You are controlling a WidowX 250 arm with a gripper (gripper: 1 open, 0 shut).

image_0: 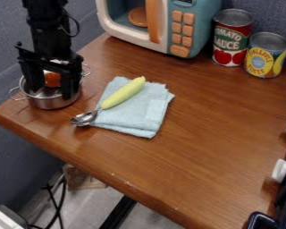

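Note:
The black gripper (pixel 53 75) is lowered into a small steel pot (pixel 49 99) at the left edge of the table, its fingers on either side of an orange item (pixel 53 80); whether they grip it I cannot tell. A metal spoon (pixel 87 118) with a yellow-green handle lies on a folded light blue cloth (pixel 142 117), right of the pot.
A toy microwave (pixel 184 18) stands at the back, with a tomato can (pixel 229 40) and a yellow-labelled can (pixel 264 59) beside it. Dark blue objects with white knobs (pixel 274 188) sit at the right edge. The table's centre-right is clear.

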